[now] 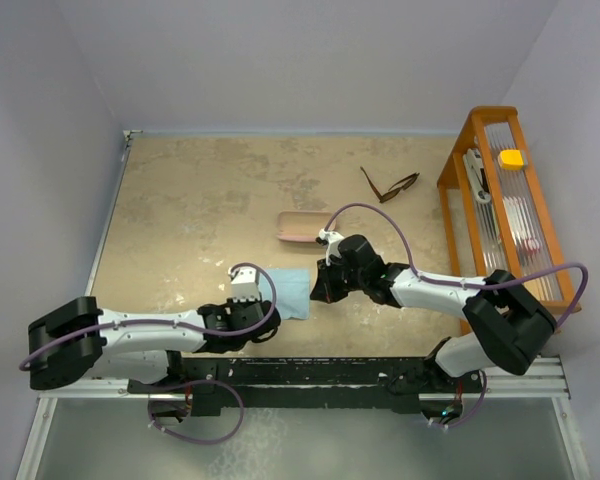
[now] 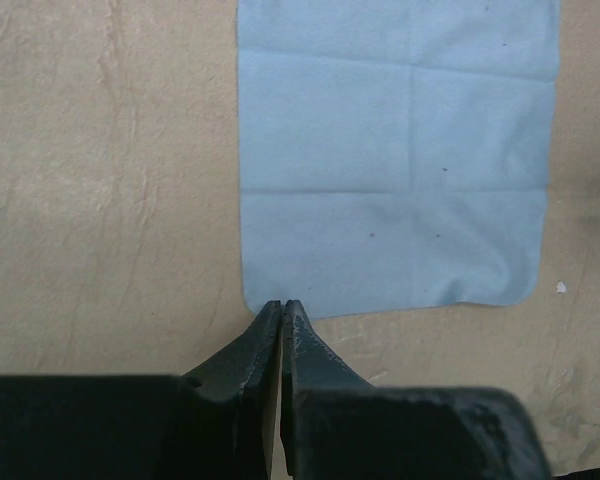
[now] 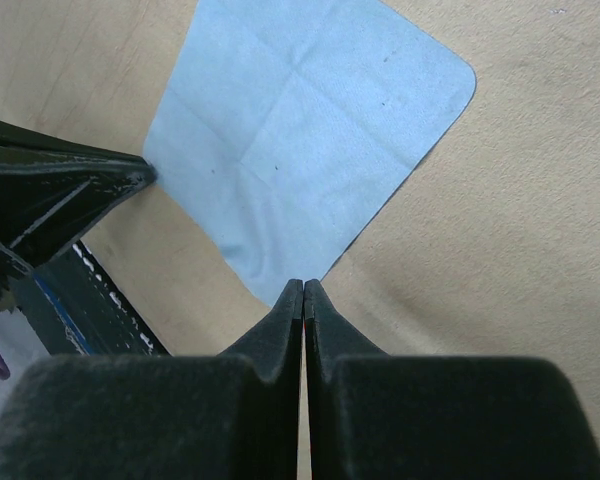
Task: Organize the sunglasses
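Note:
A pair of dark sunglasses [image 1: 390,188] lies on the table at the upper right, arms unfolded. A pink open case [image 1: 306,226] sits mid-table, and a light blue cloth [image 1: 288,290] [image 2: 390,150] [image 3: 290,150] lies flat in front of it. My left gripper is shut, low by a corner of the cloth, nothing visible between its fingers. My right gripper is also shut and empty, over the cloth's right side; the left one's dark body shows at the left of the right wrist view.
A wooden rack [image 1: 540,215] with slats, a yellow item [image 1: 511,159] and other small objects stands along the right edge. The back and left of the table are bare.

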